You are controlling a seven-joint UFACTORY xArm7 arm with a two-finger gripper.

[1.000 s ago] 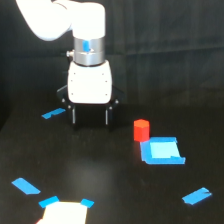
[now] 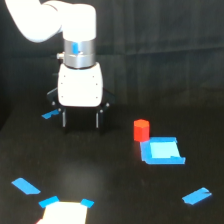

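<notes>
My gripper point(image 2: 82, 126) hangs at the upper left below the white arm. Its two dark fingers stand wide apart, with nothing visible between them. A small red six-sided block point(image 2: 141, 130) sits on the dark table, right of the gripper and clear of it. Just beyond its lower right side lies a pale square point(image 2: 164, 150) framed by blue tape. At the bottom edge, a cream-coloured square point(image 2: 65, 213) is partly cut off, with blue tape at its corners.
Blue tape strips lie at the left point(image 2: 26, 186), at the lower right point(image 2: 196, 196) and behind the gripper. A bit of red point(image 2: 40, 220) shows at the bottom edge. The middle of the table is bare; a dark curtain point(image 2: 165, 50) hangs behind.
The arm and gripper have shifted a little to the left and slightly lower in the view. The fingers remain apart. The red block and the squares have not moved.
</notes>
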